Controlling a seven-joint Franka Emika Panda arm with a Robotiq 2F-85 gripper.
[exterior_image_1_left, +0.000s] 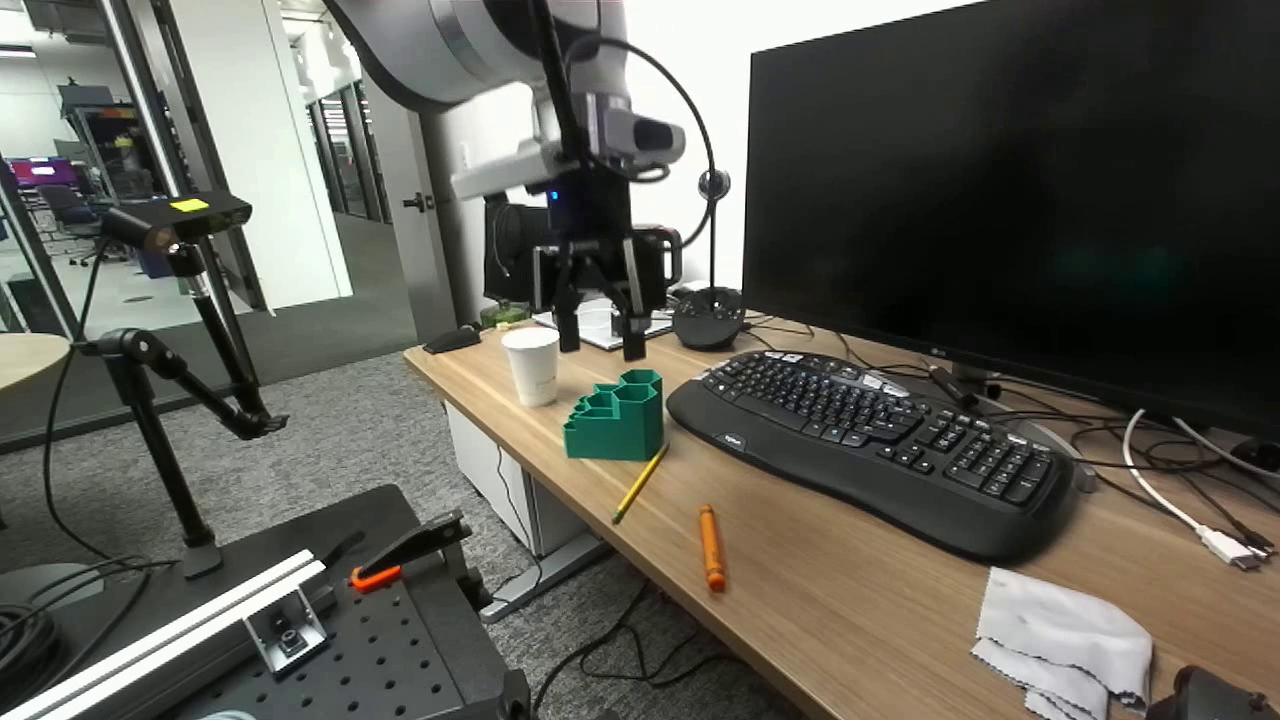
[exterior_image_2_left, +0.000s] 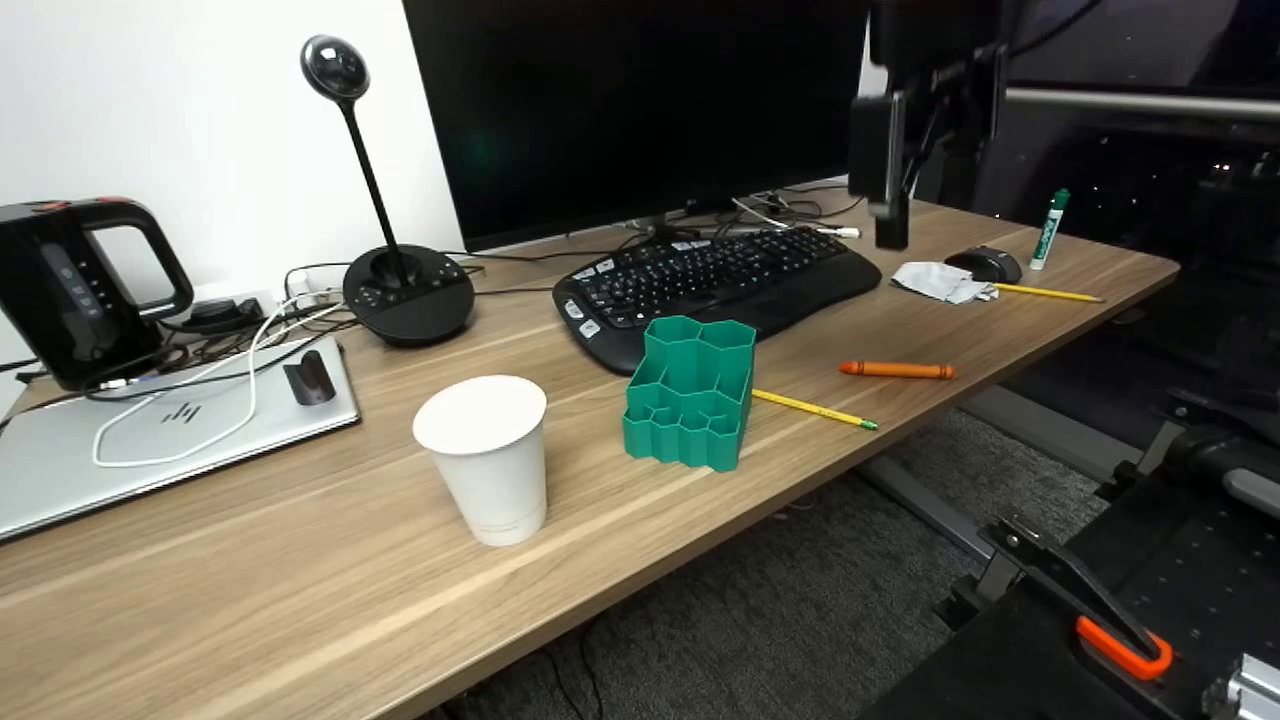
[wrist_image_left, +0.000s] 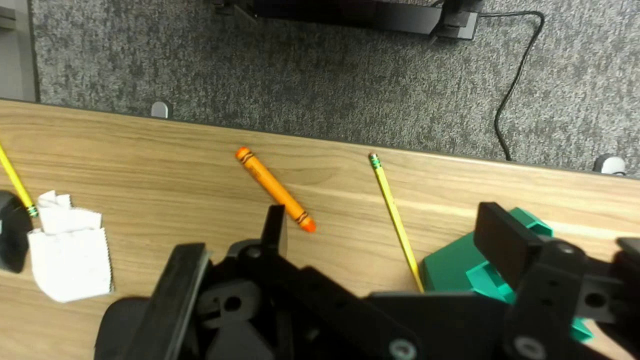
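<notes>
My gripper hangs open above the desk, and nothing is between its fingers. In the wrist view its fingertips stand wide apart, the left one near the orange crayon and the right one overlapping the green hexagonal organizer. A yellow pencil lies between these two, its far end close against the organizer. Exterior view 2 shows the organizer upright with empty-looking compartments, a white paper cup to its left and the crayon flat on the wood.
Behind the organizer are a black keyboard and a large monitor. A white cloth, a mouse, another pencil and an upright green marker are at the far end. The desk's front edge runs close to the crayon.
</notes>
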